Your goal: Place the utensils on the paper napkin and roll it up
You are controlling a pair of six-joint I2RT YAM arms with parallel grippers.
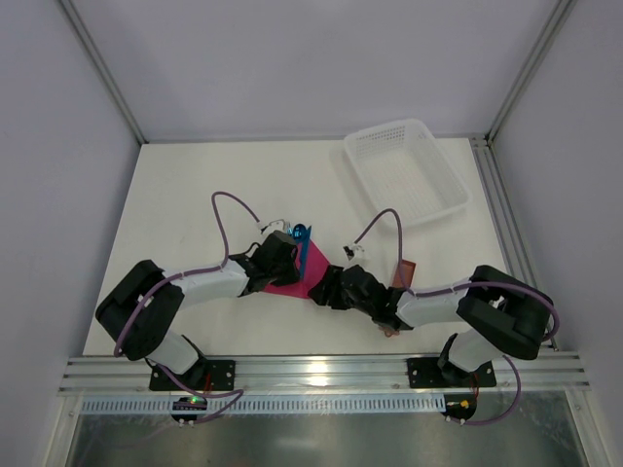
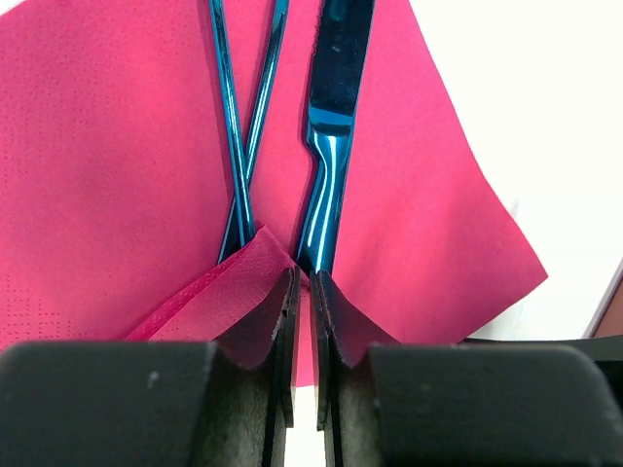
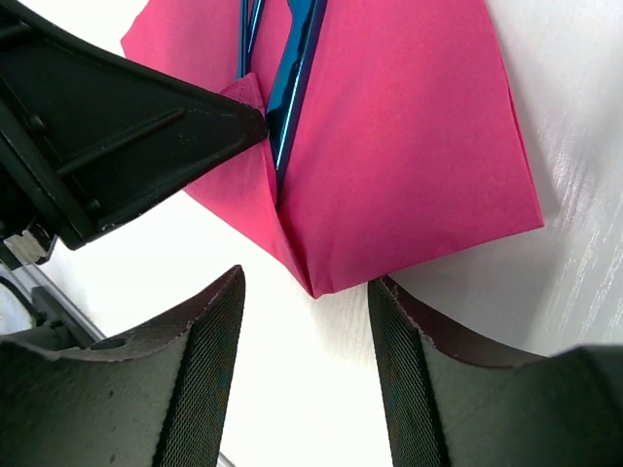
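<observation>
The pink napkin (image 1: 316, 265) lies with its near edge folded over the ends of two slim blue handles (image 2: 232, 117). Beside them a blue knife (image 2: 329, 165) rests on the cloth, its handle end at the fold. My left gripper is at this fold, fingertips close together with pink showing in a narrow gap; whether they pinch the cloth I cannot tell. My right gripper stands open at the napkin's near edge, a raised cloth corner showing beyond and between its fingertips. In the top view the arms hide part of the napkin.
A white basket (image 1: 404, 175) sits at the back right. Beneath the right arm lies a reddish-brown object (image 1: 405, 274), partly covered. The table (image 1: 195, 185) is clear at the back left.
</observation>
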